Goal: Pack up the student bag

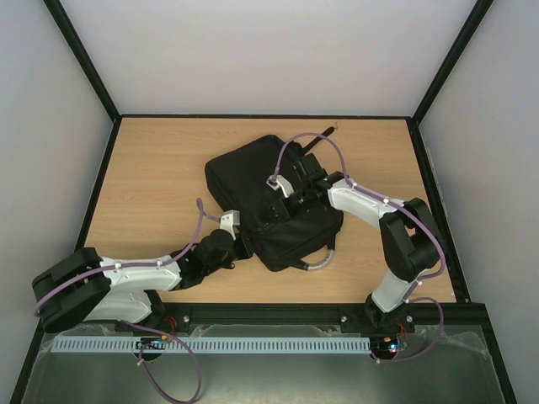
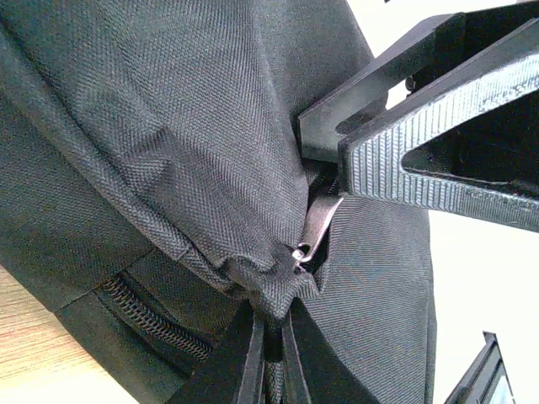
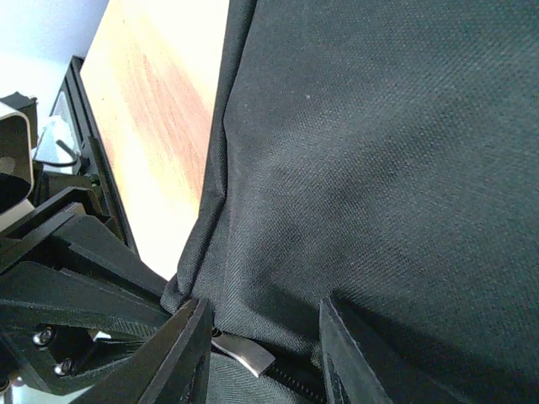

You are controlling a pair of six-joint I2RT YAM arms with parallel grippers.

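Observation:
The black bag [image 1: 248,172] lies on the table. In the top view my left gripper [image 1: 244,245] is at its lower left, shut on the bag's fabric; in the left wrist view that fabric is bunched below a zipper [image 2: 143,311]. My right gripper [image 1: 282,210] stands open over the bag's middle. In the right wrist view its fingertips [image 3: 341,345] straddle the area by a zipper pull [image 3: 244,349]. The same pull [image 2: 320,220] shows beside the right gripper's fingers in the left wrist view. The bag's contents are not visible.
Bare wooden tabletop [image 1: 152,177] is free at the left and right of the bag. A strap [image 1: 324,135] reaches toward the back edge. Walls and dark frame rails surround the table.

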